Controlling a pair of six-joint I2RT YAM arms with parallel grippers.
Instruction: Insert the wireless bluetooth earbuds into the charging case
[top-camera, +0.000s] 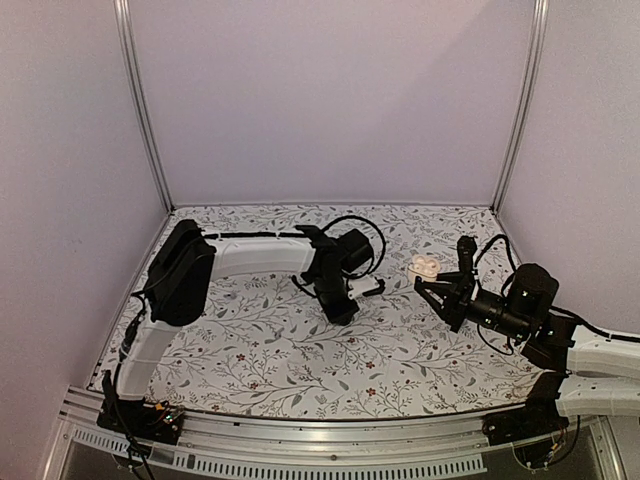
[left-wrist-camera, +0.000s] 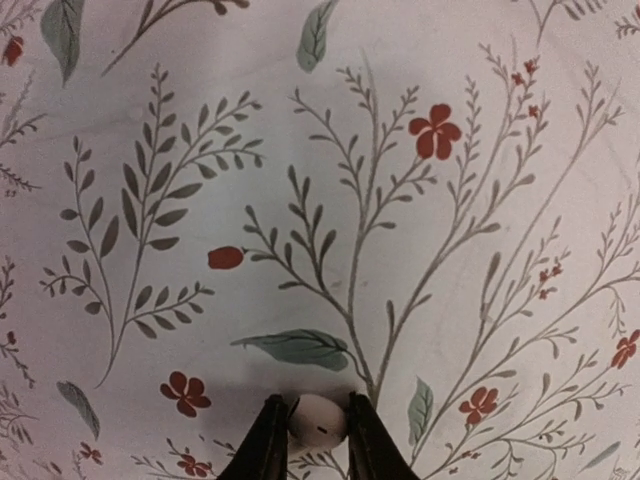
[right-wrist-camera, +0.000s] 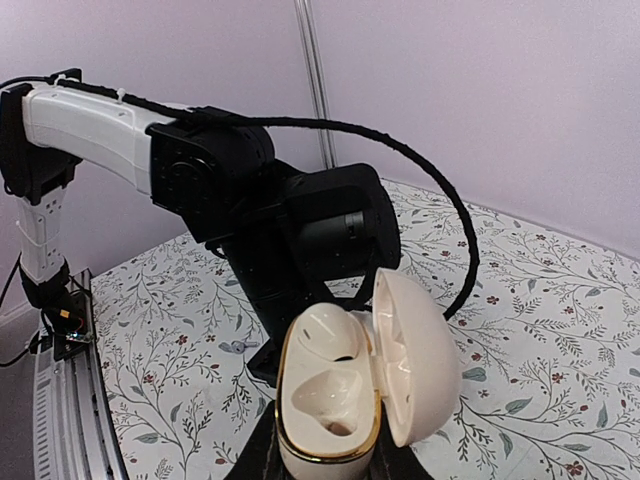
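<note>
A small white earbud lies between the fingertips of my left gripper, low in the left wrist view. The fingers stand part open around it, with a finger close on either side, holding it. From above, the left gripper points down at the cloth and hides the earbud. My right gripper is shut on the white charging case, held up off the table. The lid is open to the right. The nearer well looks hollow; whether the farther one holds anything I cannot tell.
The floral cloth is otherwise clear around both arms. The left arm's black cable arches behind the case. Pale walls close off the back and sides, and a metal rail runs along the front.
</note>
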